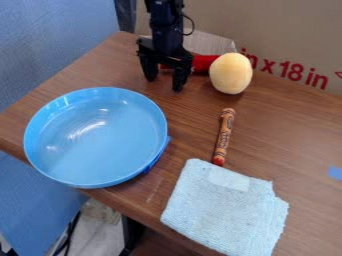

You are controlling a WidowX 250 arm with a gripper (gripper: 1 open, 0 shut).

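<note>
My black gripper (166,70) is at the top centre of the camera view, low over the back of the table, its two fingers pointing down and standing apart. Just behind and right of it lies a red object (203,62), partly hidden. A yellow egg-shaped object (231,73) stands to its right. A blue plate (96,138) sits at the left. An orange-brown stick (225,135) lies at centre right, above a folded pale blue cloth (225,209) at the front.
The wooden table (301,150) has free room on the right and at the back left. A cardboard panel (287,40) with red print stands behind. The table's left edge runs beside the plate.
</note>
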